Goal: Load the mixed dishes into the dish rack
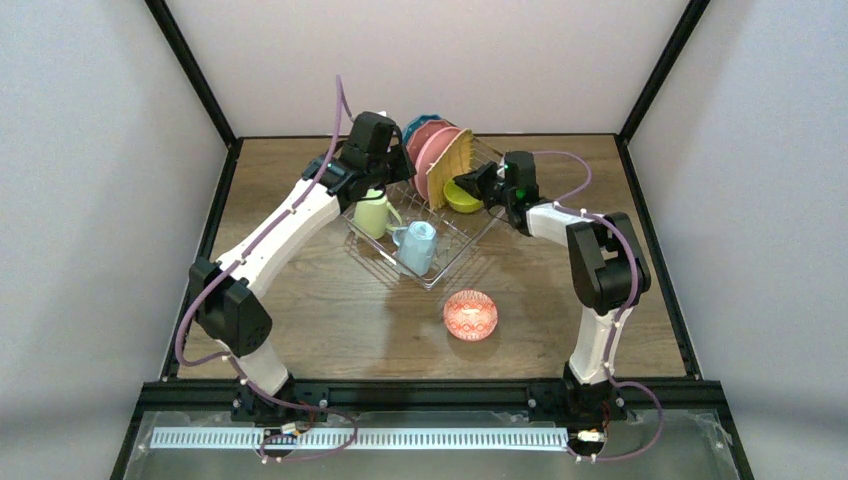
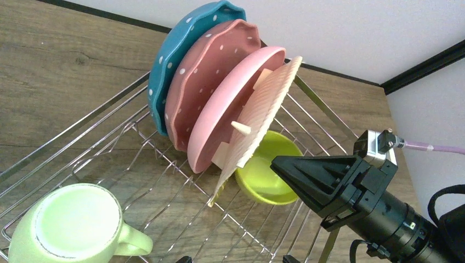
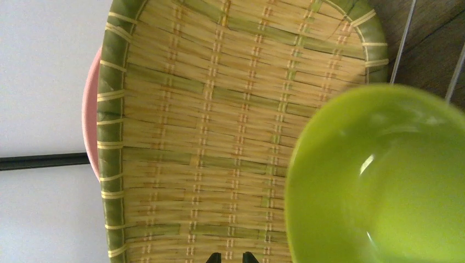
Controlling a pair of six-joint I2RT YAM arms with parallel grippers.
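Observation:
A lime-green bowl (image 1: 462, 199) rests in the wire dish rack (image 1: 455, 262) beside the woven tray, its opening facing mostly up in the left wrist view. My right gripper (image 1: 460, 182) is at the bowl's rim; the right wrist view shows its fingertips (image 3: 250, 257) slightly parted, nothing between them, and the bowl off to their right. Over the rack's left side, my left gripper stands open and empty. Pink plates (image 2: 233, 87) and a blue one (image 2: 178, 55) stand on edge behind the tray. A red-patterned bowl (image 1: 470, 315) sits on the table in front.
An upturned pale green mug (image 2: 77, 219) and a light blue mug (image 1: 416, 246) occupy the rack's front part. Bare table surrounds the red-patterned bowl. The back wall stands close behind the plates.

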